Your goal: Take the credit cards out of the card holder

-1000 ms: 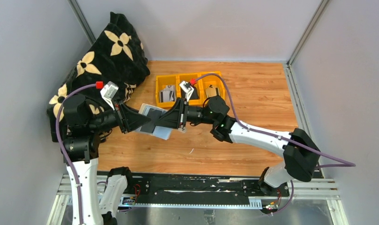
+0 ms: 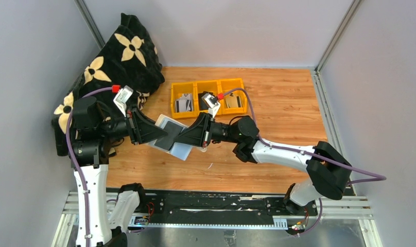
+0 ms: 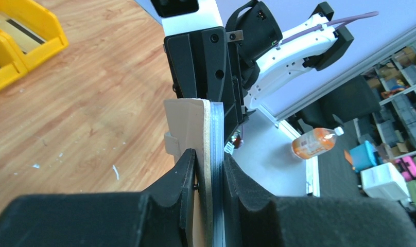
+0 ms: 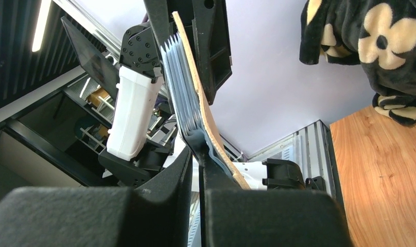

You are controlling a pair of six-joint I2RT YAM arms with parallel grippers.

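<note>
Between my two grippers hangs the card holder point(image 2: 164, 141), above the wooden table point(image 2: 278, 159). In the left wrist view its tan cover point(image 3: 183, 121) and blue sleeves stand edge-on, and my left gripper point(image 2: 162, 134) is shut on it. My right gripper point(image 2: 180, 138) reaches onto the holder from the right; in the right wrist view its fingers are at the lower end of the blue sleeves point(image 4: 180, 77), and I cannot make out exactly what lies between them. Cards inside the holder cannot be told apart.
Yellow trays point(image 2: 206, 86) with grey and tan items stand at the back. A dark flowered cushion point(image 2: 118, 62) fills the back left. The right part of the table is clear.
Both grippers and the holder have shifted slightly toward the front of the table and a little to the right, with the right wrist moving most.
</note>
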